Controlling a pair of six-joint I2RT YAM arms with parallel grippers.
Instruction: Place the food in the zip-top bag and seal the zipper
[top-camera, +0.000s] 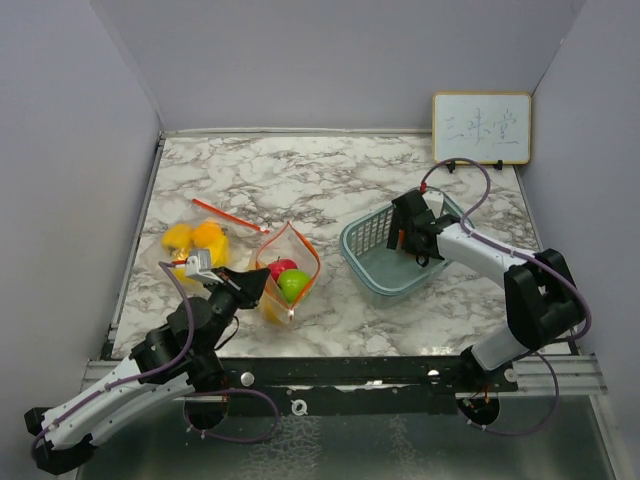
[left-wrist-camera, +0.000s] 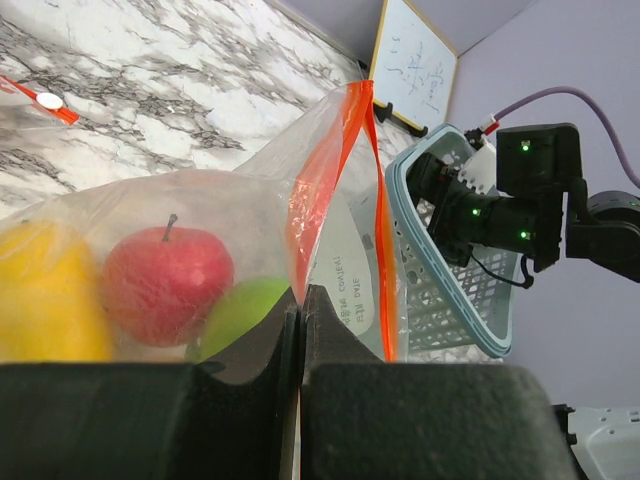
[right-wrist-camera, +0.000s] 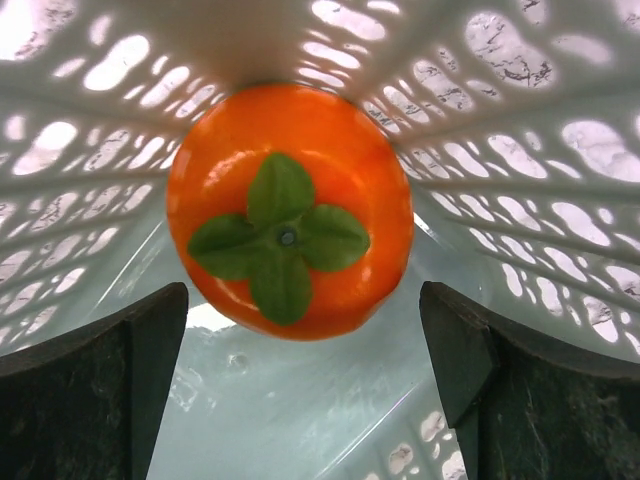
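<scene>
An open zip bag (top-camera: 300, 250) holds a red apple (left-wrist-camera: 167, 280), a green apple (top-camera: 294, 283) and something yellow (left-wrist-camera: 50, 310). My left gripper (top-camera: 258, 277) is shut at the bag's edge, pinching its thin film in the left wrist view (left-wrist-camera: 303, 330). My right gripper is down inside the grey-green basket (top-camera: 362, 262), open, with an orange persimmon (right-wrist-camera: 350, 200) with green leaves just beyond and between its fingertips.
Another bag with yellow items (top-camera: 208, 237) and an orange zipper lies at the left. A whiteboard (top-camera: 481, 128) stands at the back right. The back middle of the marble table is clear.
</scene>
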